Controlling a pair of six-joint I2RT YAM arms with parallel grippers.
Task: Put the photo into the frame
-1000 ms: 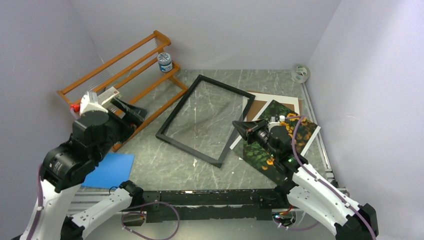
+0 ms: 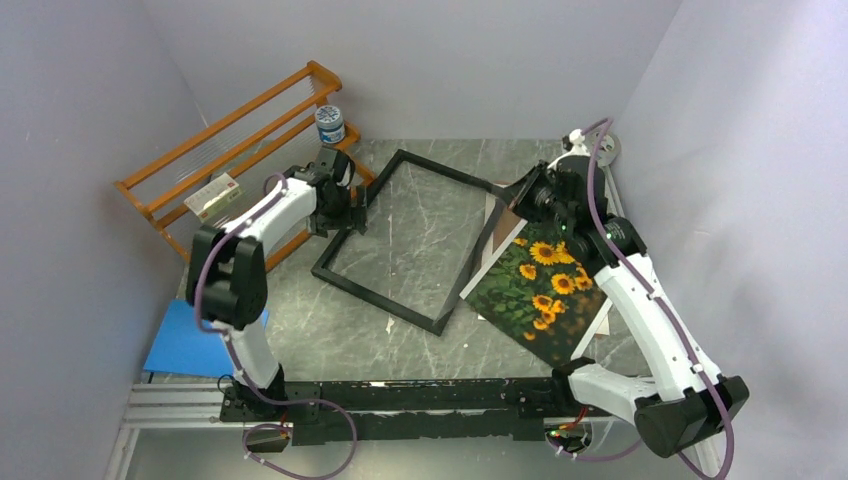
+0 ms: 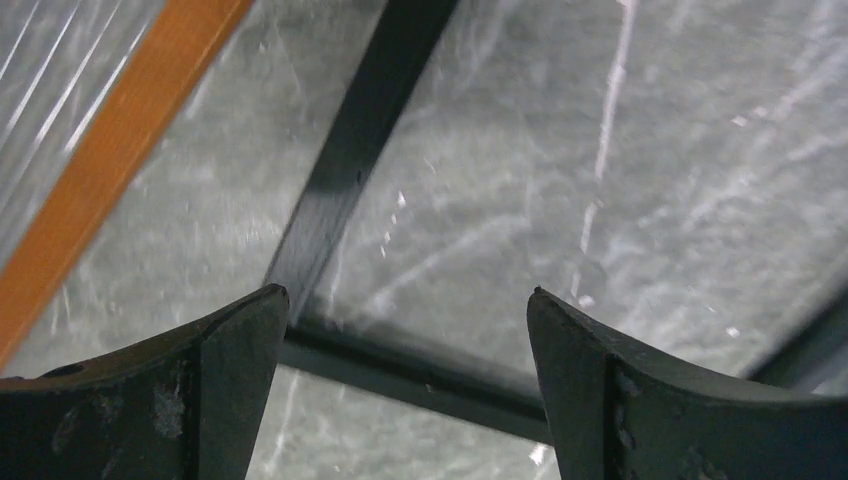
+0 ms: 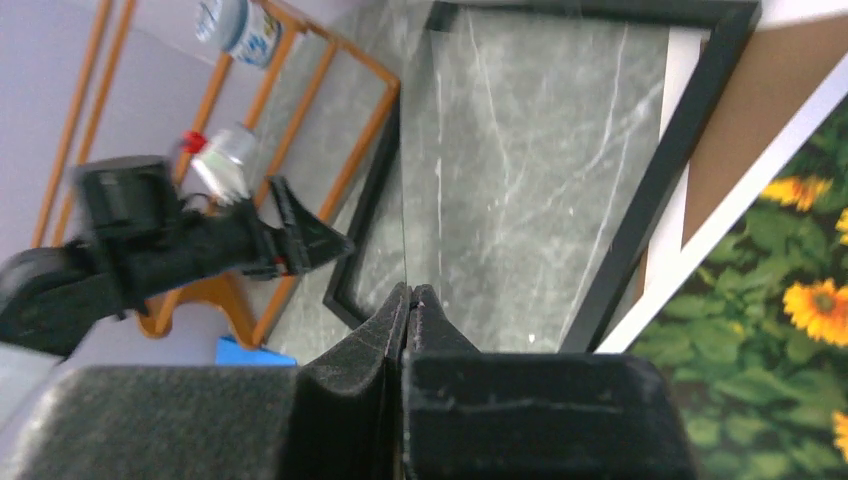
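The black frame (image 2: 387, 314) lies flat on the stone table, with clear glass or empty space inside. The sunflower photo (image 2: 520, 300) lies to its right over white and brown sheets (image 4: 750, 110). My left gripper (image 2: 342, 222) hangs over the frame's left side, open, with floor and frame visible between its fingers in the left wrist view. My right gripper (image 2: 508, 196) is high at the frame's back right corner; in the right wrist view it is shut, with the edge of a thin clear sheet between its fingertips.
A wooden rack (image 2: 250, 105) with a tub (image 2: 330, 124) and a small box (image 2: 212, 197) stands at the back left. A blue sheet (image 2: 180, 330) lies front left. A tape roll (image 2: 606, 148) is at the back right, partly behind my right arm. Walls bound the table.
My left gripper has moved rightward from the rack to over the frame's left side. My right gripper has risen and moved back from over the photo toward the frame's corner.
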